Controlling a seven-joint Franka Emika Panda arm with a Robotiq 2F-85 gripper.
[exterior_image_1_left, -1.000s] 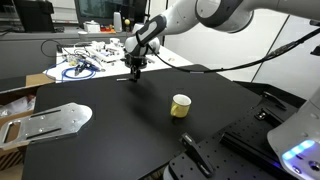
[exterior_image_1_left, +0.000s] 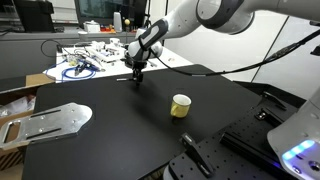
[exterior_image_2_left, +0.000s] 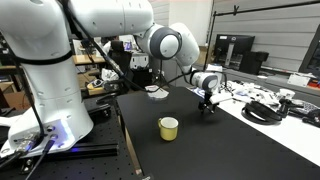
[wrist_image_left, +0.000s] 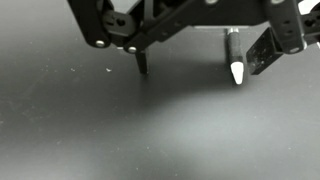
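Observation:
A dark pen-like marker with a white end (wrist_image_left: 237, 72) lies on the black table in the wrist view. It is between the fingers of my gripper, close to the right finger and well away from the left one. The gripper is open and grips nothing. At the far part of the table my gripper (exterior_image_1_left: 137, 76) hangs low near the surface, and a small pale strip (exterior_image_1_left: 123, 79) shows beside it. In exterior view 2 the gripper (exterior_image_2_left: 207, 107) is small and dark, so its fingertips are hard to make out.
A yellow cup (exterior_image_1_left: 180, 107) stands upright, well clear of the gripper. A silver tray-like plate (exterior_image_1_left: 45, 124) lies at the left edge. Coiled cables (exterior_image_1_left: 78, 71) lie beyond the table's far edge. The middle of the table is bare.
The gripper has shifted slightly to the right and a little lower in exterior view 1. The cup and plate have not moved.

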